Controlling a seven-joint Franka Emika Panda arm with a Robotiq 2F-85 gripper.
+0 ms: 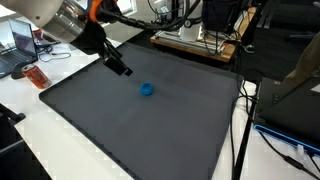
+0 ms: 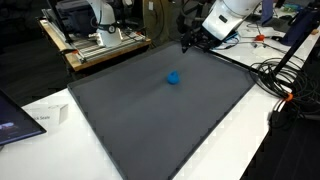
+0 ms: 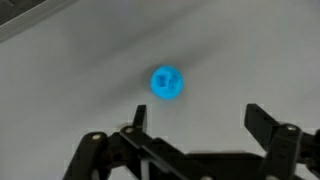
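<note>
A small round blue object [image 1: 147,89] lies on the dark grey board [image 1: 180,122]. In the wrist view the blue object [image 3: 167,82] shows near the middle, ahead of the fingertips and apart from them. My gripper [image 1: 124,71] hangs above the board, a little to the left of the object in exterior view 1. Its two fingers [image 3: 92,156] stand wide apart with nothing between them. From the other side, the gripper [image 2: 187,44] appears behind and above the blue object [image 2: 173,77].
An orange-red can [image 1: 36,76] stands at the board's left corner in exterior view 1, near a laptop [image 1: 24,36]. Black cables [image 2: 285,82] run beside the board's edge. Around the blue object the board is clear.
</note>
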